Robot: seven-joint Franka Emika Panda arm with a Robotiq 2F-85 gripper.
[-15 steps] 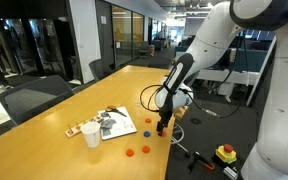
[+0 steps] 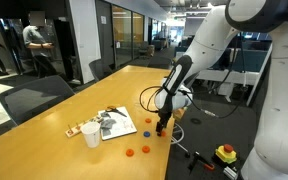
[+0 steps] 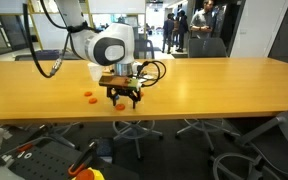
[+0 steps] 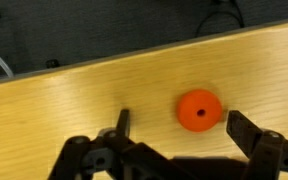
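In the wrist view an orange disc (image 4: 199, 110) with a dark centre spot lies on the wooden table near its edge. My gripper is open above it, and the disc shows between the two fingers, closer to the right one. Exterior view 1 has the gripper (image 2: 163, 128) low over the table's right edge. From the other side, the orange disc (image 3: 120, 106) appears just below the gripper (image 3: 123, 96). Whether the fingertips touch the table is too small to tell.
More red-orange discs (image 2: 145, 149) and a blue disc (image 2: 147, 134) lie nearby. A white mug (image 2: 91, 133) stands beside a white tray (image 2: 117, 125) holding small items. The table's far stretch (image 3: 234, 80) is clear. Black chairs (image 2: 34, 98) line one side.
The arm and the table objects look unchanged. Only a person in the background has moved.
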